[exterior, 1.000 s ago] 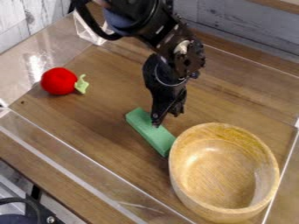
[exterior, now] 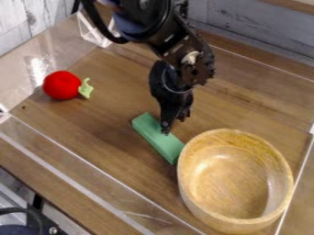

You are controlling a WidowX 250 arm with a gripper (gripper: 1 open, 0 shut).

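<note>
The black gripper (exterior: pixel 171 117) points down just above the upper end of a green flat bar (exterior: pixel 161 142), its fingertips close together with nothing visible between them. The bar lies slanted on the wooden table, its lower end by the rim of a wide tan bowl (exterior: pixel 201 173) at the lower right. Whether the fingertips touch the bar is hard to tell.
A red tomato-like object (exterior: pixel 61 84) with a green top lies at the upper left. The wooden table (exterior: pixel 98 128) is clear at the middle left and upper right. A pale wall (exterior: pixel 258 23) borders the back.
The gripper has shifted very slightly downward in the view. The green bar, bowl and red object look unchanged.
</note>
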